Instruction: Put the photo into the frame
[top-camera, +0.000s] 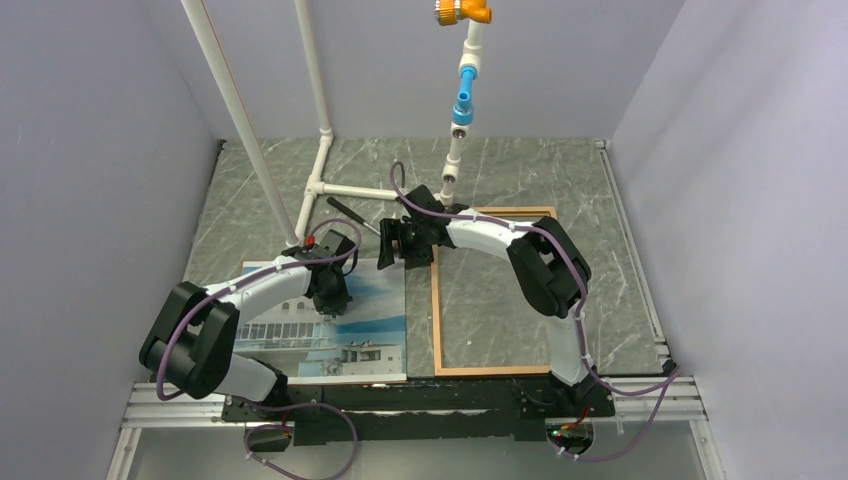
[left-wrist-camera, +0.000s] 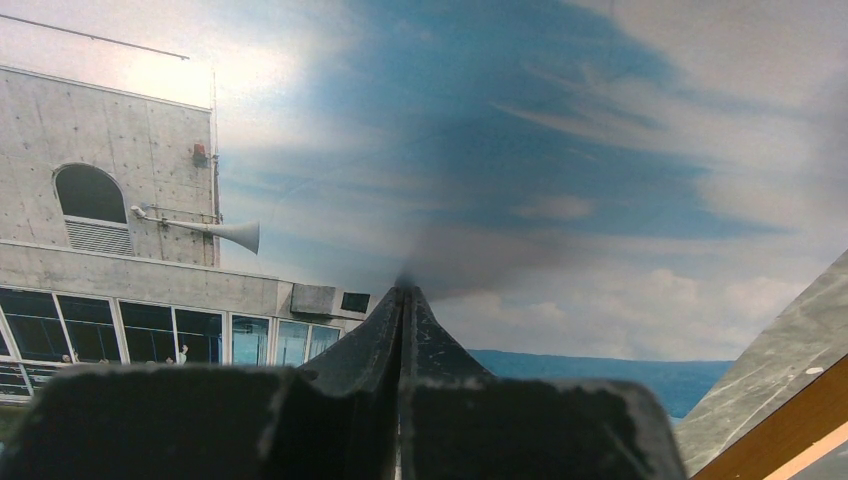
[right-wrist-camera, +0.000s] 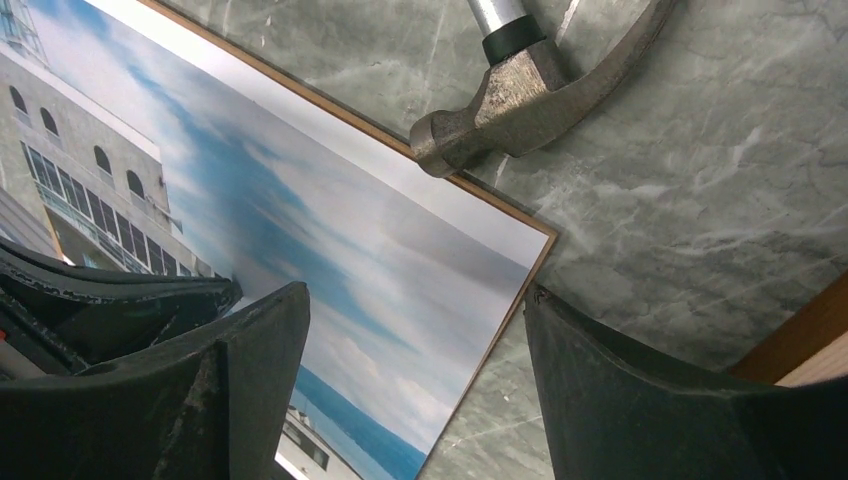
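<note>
The photo (top-camera: 376, 330), a print of sky and a white building on a thin board, lies flat at the left of the table. Over its middle, my left gripper is shut and points down at the sky part, its tips at or just above the surface; nothing shows between them. My right gripper stands open above the photo's far right corner, with the board's edge between its fingers in view but apart from them. To the right lies the empty wooden frame (top-camera: 437, 325), the table showing through it.
A hammer (right-wrist-camera: 510, 110) lies behind the photo, its head touching or overhanging the far edge near the corner. White pipes (top-camera: 365, 191) stand at the back. Bare table (top-camera: 610, 280) shows right of the frame.
</note>
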